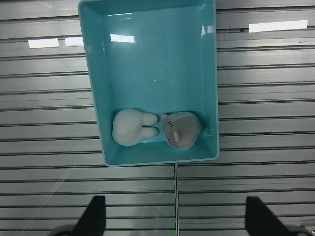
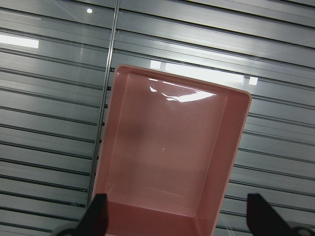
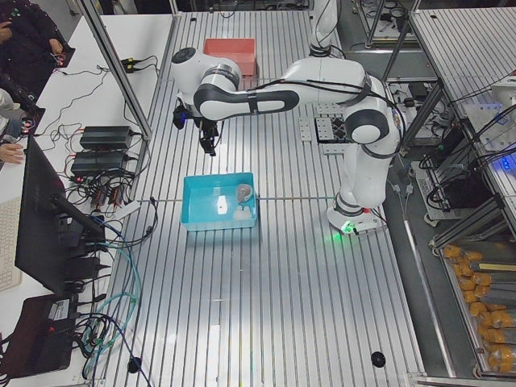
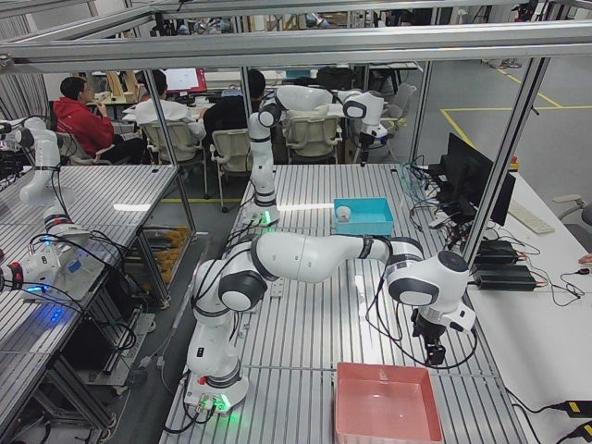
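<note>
A cyan bin (image 1: 152, 59) holds a white rabbit-eared plush (image 1: 127, 127) and a grey plush with a face (image 1: 183, 130), side by side at one end. My left gripper hangs above and beside this bin, open, with nothing seen between its fingers; it also shows in the camera left view (image 3: 208, 141). My right gripper is over an empty pink bin (image 2: 162, 147), open with nothing between its fingers; in the camera right view (image 4: 433, 347) it hangs just behind that bin.
Both bins stand on a slatted aluminium table (image 3: 282, 298). The left view's near half is clear. Monitors and cables (image 3: 48, 226) line one side, and frame posts stand at the edges.
</note>
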